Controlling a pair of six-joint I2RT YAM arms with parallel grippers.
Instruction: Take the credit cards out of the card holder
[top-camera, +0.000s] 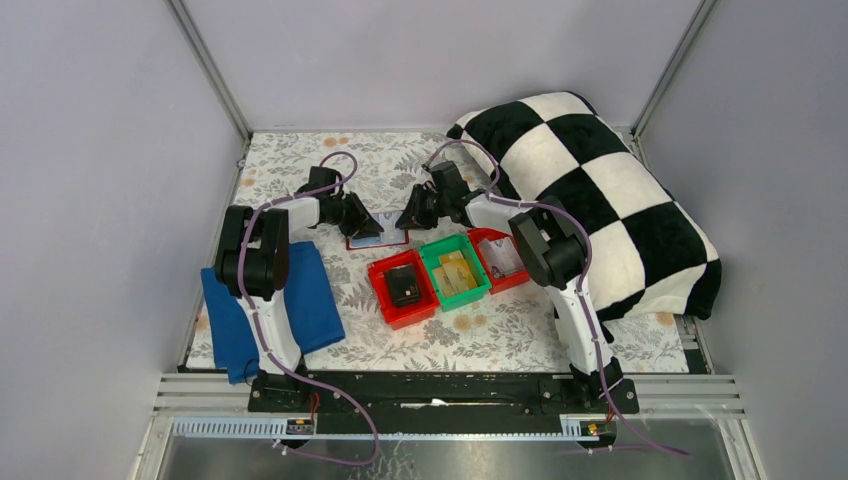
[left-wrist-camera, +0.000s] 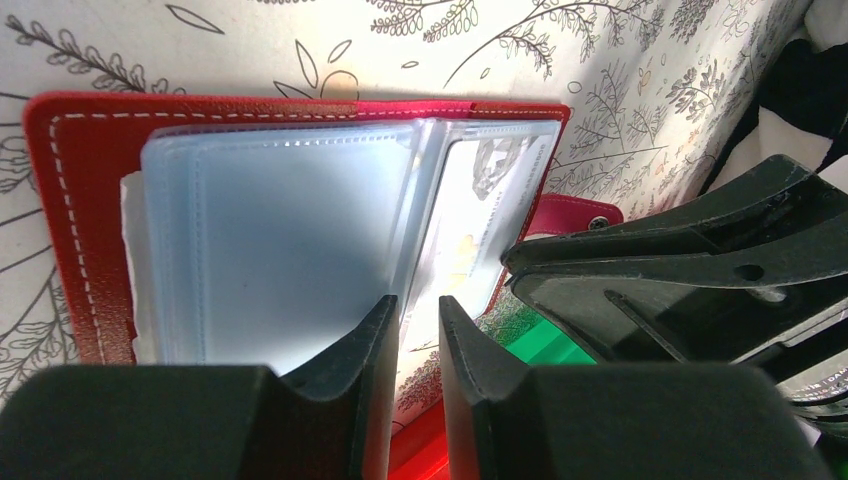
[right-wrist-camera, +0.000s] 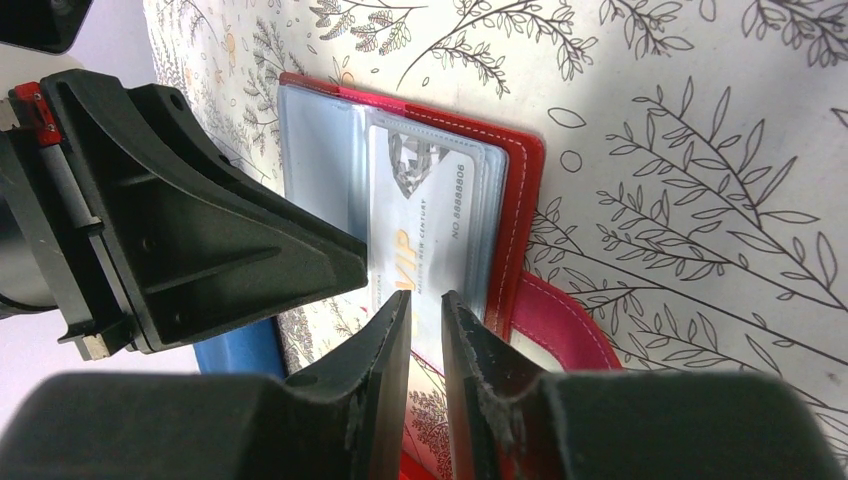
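Observation:
A red card holder (top-camera: 402, 242) lies unfolded on the table, with clear plastic sleeves over both halves. On its left half the blue-tinted sleeve (left-wrist-camera: 290, 245) shows no printed card. Inside the right-hand sleeve sits a white VIP card (right-wrist-camera: 427, 200) with a printed emblem. My left gripper is at the near side of the fold, fingers a little apart with nothing visibly gripped. Over the lower part of the white card, my right gripper has its fingers close together; the card shows in the narrow gap, and whether anything is pinched is unclear.
In front of the holder stand a red bin (top-camera: 408, 318) holding a black item, a green bin (top-camera: 462, 300) with yellowish cards, and another red bin (top-camera: 508, 281). A blue cloth (top-camera: 310, 310) lies left, a checkered cushion (top-camera: 620, 190) right.

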